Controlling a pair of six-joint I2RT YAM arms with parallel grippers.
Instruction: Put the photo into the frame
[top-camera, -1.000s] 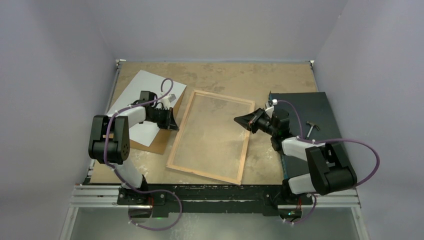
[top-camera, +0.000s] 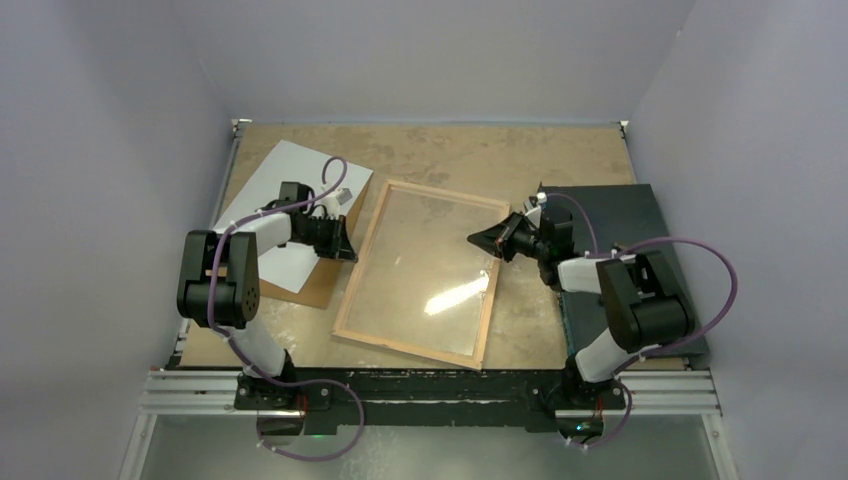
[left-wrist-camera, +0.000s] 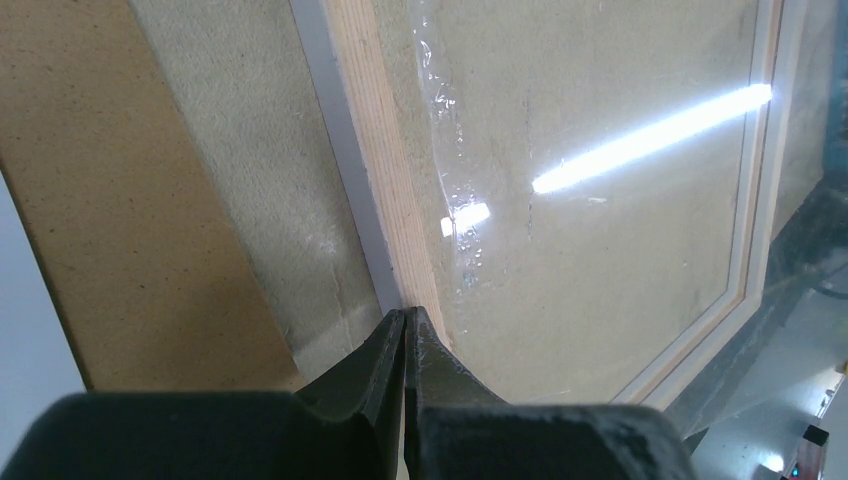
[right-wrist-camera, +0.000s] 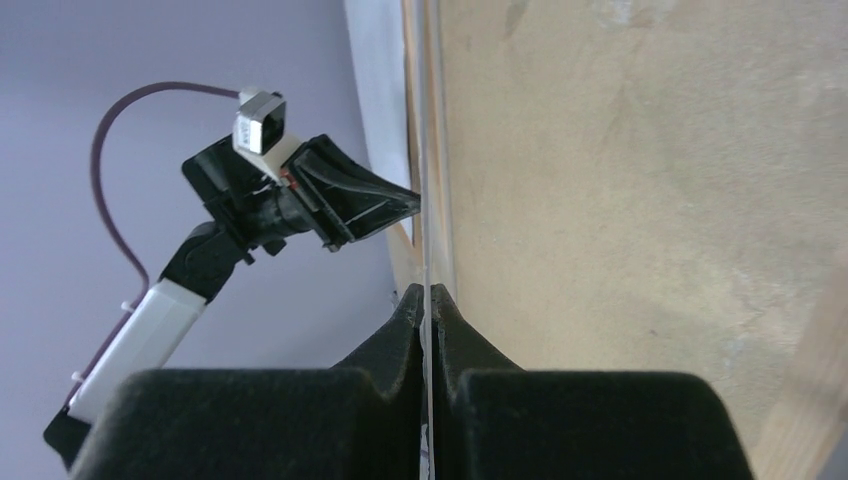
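The wooden frame (top-camera: 365, 250) lies slightly turned in the middle of the table. A clear sheet (left-wrist-camera: 640, 240) spans it and catches a bright streak of light. Over the frame's right side, my right gripper (top-camera: 471, 239) is shut, and the sheet's thin edge (right-wrist-camera: 428, 240) runs between its fingertips. At the frame's left bar my left gripper is shut, its tips against the wood and nothing visible between them. A white sheet (top-camera: 290, 165) rests on a brown board (top-camera: 318, 285) to the left. I cannot tell which piece is the photo.
A dark board (top-camera: 625, 205) lies to the right, partly under my right arm (top-camera: 640, 290). My left arm (top-camera: 222, 275) covers part of the white sheet. Bare table shows behind the frame, with walls at the back and both sides.
A bright reflection has appeared on the clear sheet. My right arm has shifted slightly toward the frame, its elbow moving left and back. The left arm and the frame have stayed put.
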